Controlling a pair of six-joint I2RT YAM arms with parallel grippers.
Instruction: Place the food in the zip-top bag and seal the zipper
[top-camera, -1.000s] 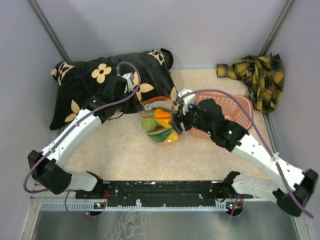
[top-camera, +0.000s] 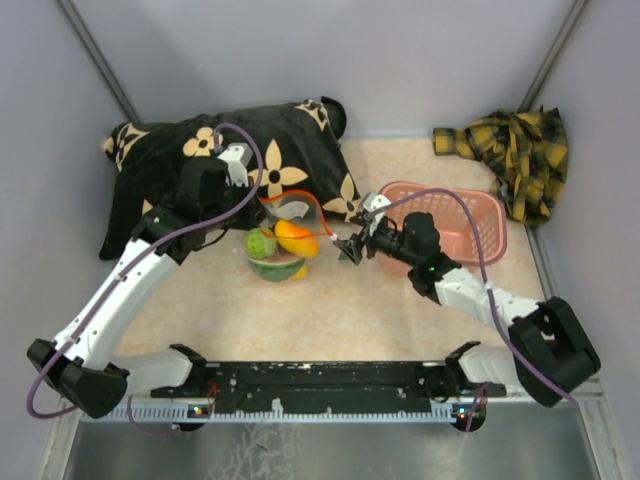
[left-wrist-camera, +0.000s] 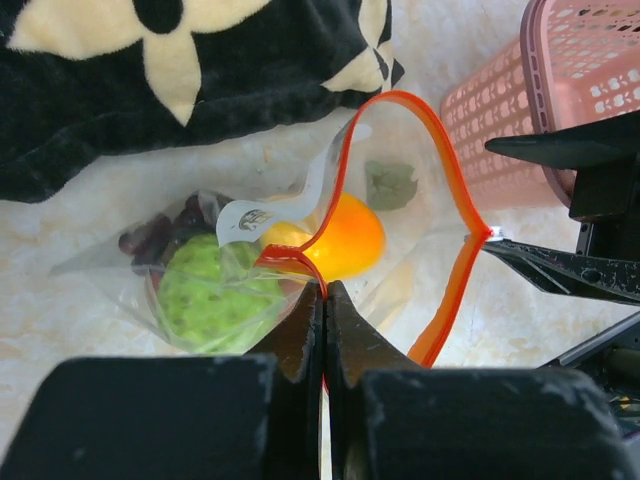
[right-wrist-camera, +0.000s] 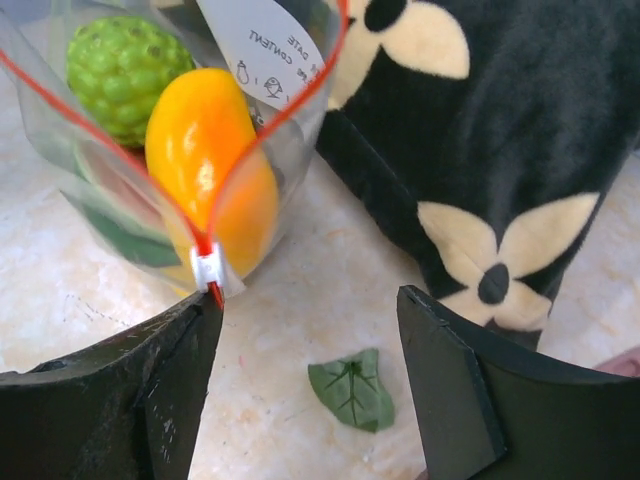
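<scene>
The clear zip bag (top-camera: 272, 256) with an orange-red zipper rim hangs with its mouth open. Inside are a green bumpy fruit (left-wrist-camera: 210, 290), a yellow-orange fruit (right-wrist-camera: 205, 140) and a watermelon slice (top-camera: 278, 270). My left gripper is shut on the bag's rim, whose red strip runs between its fingers. At the rim's other corner sits a white zipper slider (right-wrist-camera: 208, 268). My right gripper stands open, one fingertip right by that slider; whether they touch is unclear. Only floor and a leaf show between its fingers.
A pink basket (top-camera: 490, 215) stands behind my right arm. A black flowered cushion (top-camera: 170, 165) lies behind the bag, and a plaid cloth (top-camera: 520, 160) at the back right. One green leaf (right-wrist-camera: 352, 390) lies on the table. The front middle is clear.
My left gripper and the bag have shifted left.
</scene>
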